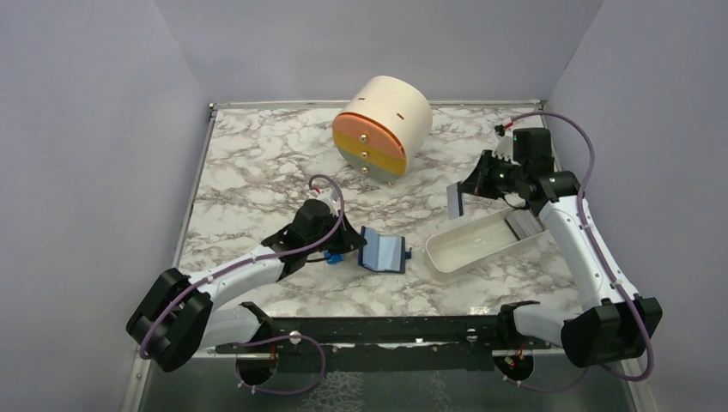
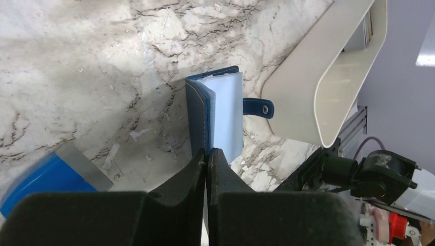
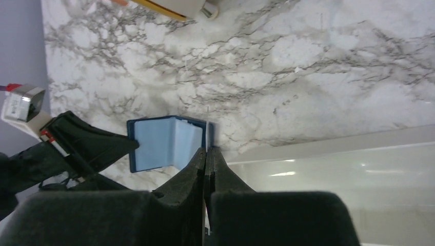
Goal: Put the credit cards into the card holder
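The blue card holder (image 1: 385,253) lies open on the marble table, its clear sleeves showing. My left gripper is at the outer edge of its left cover, fingers close together on that edge. My right gripper (image 1: 468,184) is above the table right of the holder, shut on a thin grey card (image 1: 455,201), seen edge-on between its fingers in the right wrist view. More cards (image 1: 524,223) stand in the white bin (image 1: 464,257).
A cream cylinder with coloured drawers (image 1: 386,112) stands at the back. A blue object (image 2: 51,182) lies beside the left gripper. The back left of the table is clear.
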